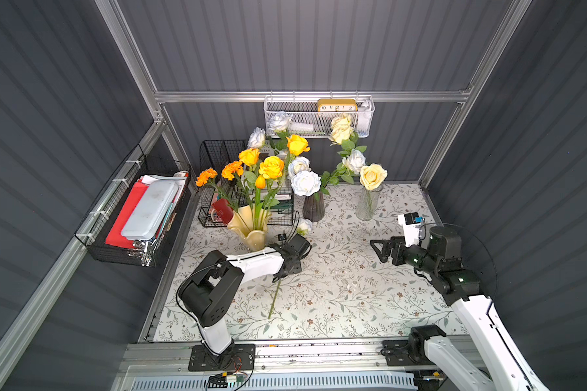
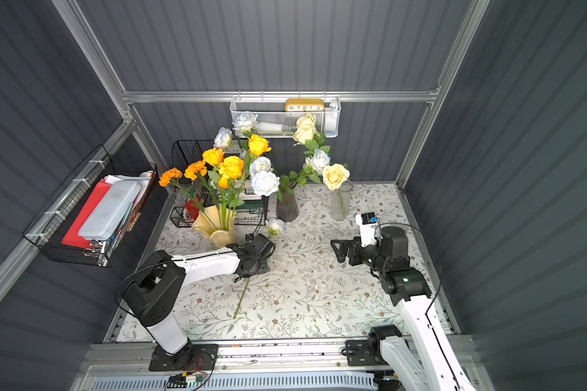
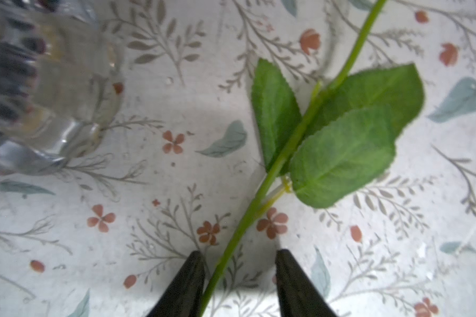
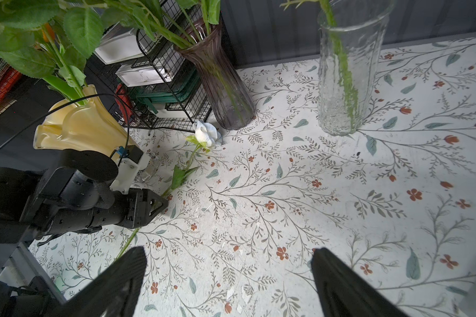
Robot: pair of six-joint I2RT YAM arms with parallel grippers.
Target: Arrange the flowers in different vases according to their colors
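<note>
A white rose (image 1: 304,226) with a long green stem (image 3: 248,211) lies on the patterned table. Over that stem, my left gripper is partly open, the stem running between its fingers close to one of them. My right gripper stands open and empty above the table's right side. The cream vase (image 2: 214,224) holds orange and yellow flowers (image 1: 271,167). Blue-white roses (image 1: 305,183) lean out over the dark vase (image 4: 224,84), partly hidden among other blooms. Pale yellow roses (image 1: 373,176) rise around the clear vase (image 4: 349,79); one stem shows inside it.
Black wire racks (image 1: 280,211) stand behind the cream vase. A wire basket (image 1: 143,254) hangs on the left wall and a white one (image 1: 319,123) on the back wall. The middle and front of the table are clear to the right of the fallen rose.
</note>
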